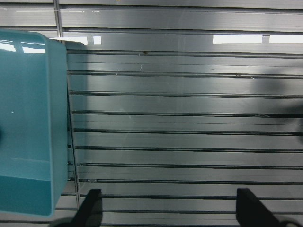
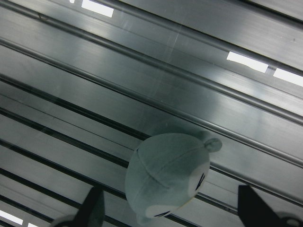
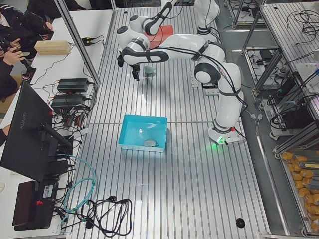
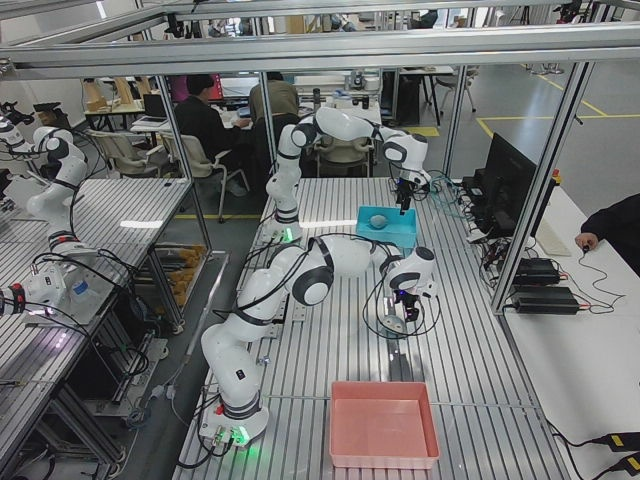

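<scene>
A pale teal plush toy (image 2: 165,175) lies on the slatted table, between and just beyond the open fingers of my right gripper in the right wrist view; in the camera right view this gripper (image 4: 408,305) hangs above it. My left gripper is open over bare table, beside a blue bin (image 1: 49,123). The blue bin (image 3: 142,148) holds a small grey rounded item (image 3: 149,143) in the camera left view. A red bin (image 4: 384,460) stands at the near end in the camera right view.
A monitor (image 3: 27,129), black boxes and loose cables line the table's side in the camera left view. Frame posts (image 4: 525,250) rise along the edge. The table between the bins is mostly clear apart from the plush.
</scene>
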